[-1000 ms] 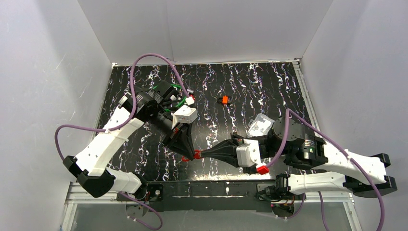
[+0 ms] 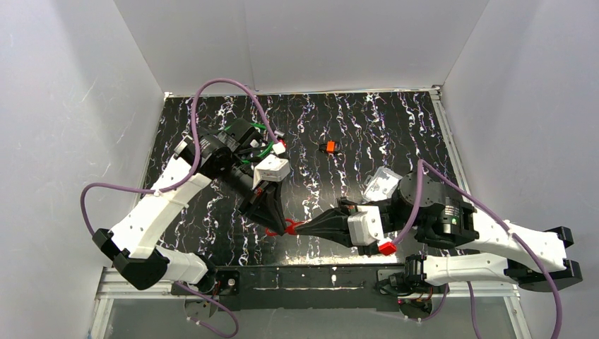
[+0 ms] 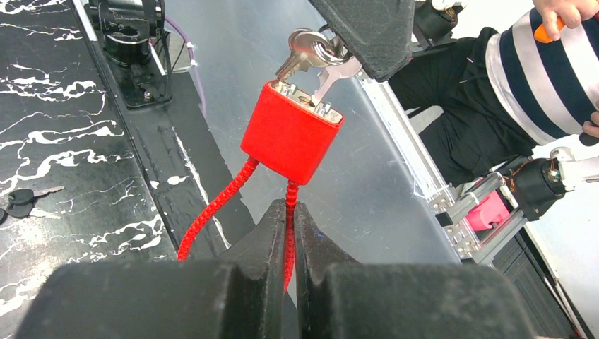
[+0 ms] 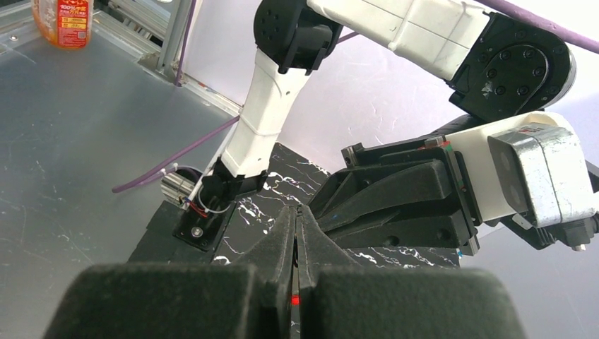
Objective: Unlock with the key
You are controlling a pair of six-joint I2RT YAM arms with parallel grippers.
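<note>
A red padlock [image 3: 293, 134] with a red braided shackle [image 3: 212, 210] hangs in the air between my two arms. My left gripper is shut on one strand of the shackle, below the lock body in its wrist view. A silver key [image 3: 335, 76] stands in the lock's keyed face, joined by a ring to another key [image 3: 302, 51]. The fingers [image 3: 371, 32] of my right gripper cover that silver key's head and appear closed on it. From above, both grippers meet near the table's front, with little of the red lock [image 2: 291, 227] showing.
Black-headed keys [image 3: 22, 203] lie on the marbled table [image 2: 360, 134]. An orange and black object [image 2: 330, 147] rests toward the back, and a clear box [image 2: 382, 183] sits beside the right arm. Green items [image 2: 265, 150] are partly hidden by the left arm. The table's back right is clear.
The right gripper has turned slightly, and its tip is a little lower in the top view. The left arm has not visibly moved.
</note>
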